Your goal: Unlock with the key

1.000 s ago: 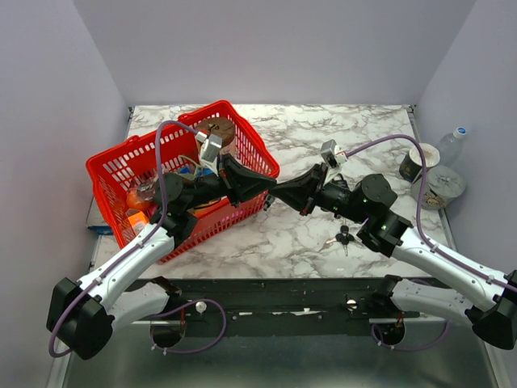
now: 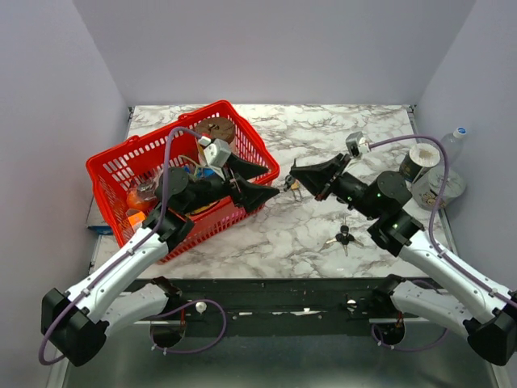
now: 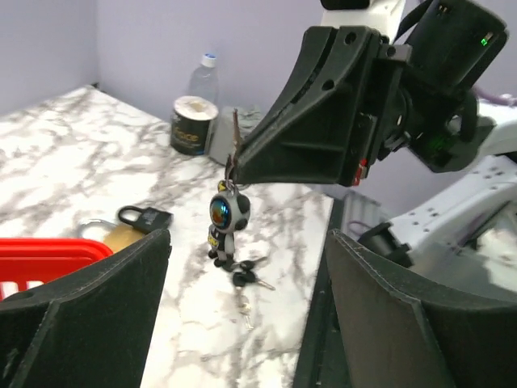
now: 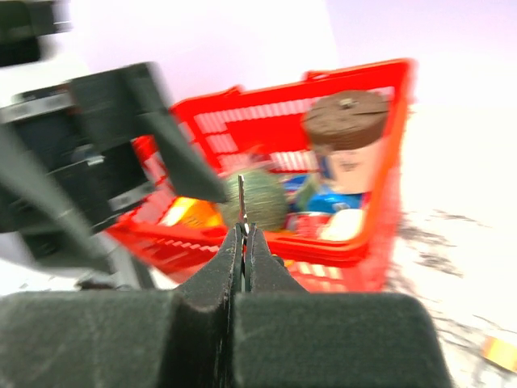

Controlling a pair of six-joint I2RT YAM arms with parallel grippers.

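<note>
My right gripper (image 2: 292, 171) is shut on a thin key (image 3: 236, 129), which sticks up past its fingertips. A small astronaut-like figurine (image 3: 229, 212) hangs from it. In the right wrist view the key's narrow edge (image 4: 241, 202) rises between the closed fingers. Across a small gap, my left gripper (image 2: 273, 180) stands open with nothing between its fingers. On the table lie a black padlock (image 3: 148, 218) and a brass-coloured padlock body (image 3: 121, 238), partly hidden by the basket. Another dark key bunch (image 2: 345, 238) lies on the marble, right of centre.
A red basket (image 2: 103, 168) full of objects stands under and behind the left arm. A paper-wrapped can (image 2: 418, 162), a clear container (image 2: 440, 190) and a water bottle (image 2: 456, 139) line the right side. The back middle of the marble table (image 2: 323, 125) is clear.
The grippers were together at their tips and are now apart. The left has opened; the right has moved away to the right and up in the view, with the key and figurine.
</note>
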